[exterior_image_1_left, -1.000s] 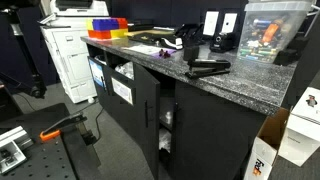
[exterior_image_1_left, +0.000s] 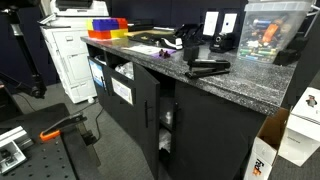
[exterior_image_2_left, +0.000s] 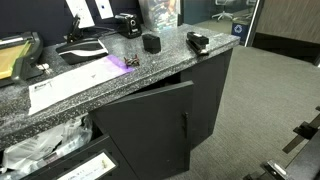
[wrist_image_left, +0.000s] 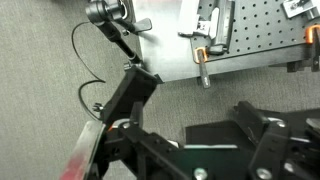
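Observation:
In the wrist view, my gripper shows along the bottom, its dark fingers (wrist_image_left: 127, 137) spread wide and nothing seen between them. Grey carpet lies below it. Neither exterior view shows the gripper clearly. A black cabinet door (exterior_image_1_left: 143, 108) stands swung out from the cabinet under the counter. Its handle (exterior_image_2_left: 184, 124) is on the free edge in exterior view 2. White bags (exterior_image_2_left: 35, 146) fill part of the cabinet interior behind the door.
The speckled counter (exterior_image_1_left: 240, 82) carries a black stapler (exterior_image_1_left: 207, 68), a clear bin (exterior_image_1_left: 272, 33) and colored blocks (exterior_image_1_left: 108, 27). A white box (exterior_image_1_left: 301, 128) stands at the right. The robot's metal table (wrist_image_left: 170, 58) borders open carpet.

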